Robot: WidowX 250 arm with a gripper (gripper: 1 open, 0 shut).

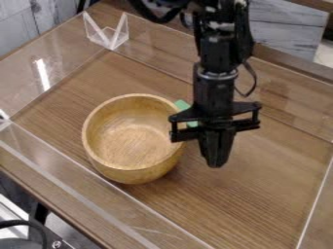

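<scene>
My black gripper (213,136) is over the wooden table (247,209), just right of a round wooden bowl (130,146). It is shut, with nothing seen between its fingers. A small green object (185,109) lies behind the bowl's right side, partly hidden by the arm.
A clear plastic holder (107,29) stands at the back left. Black cables lie at the lower left edge. The table's front right is clear.
</scene>
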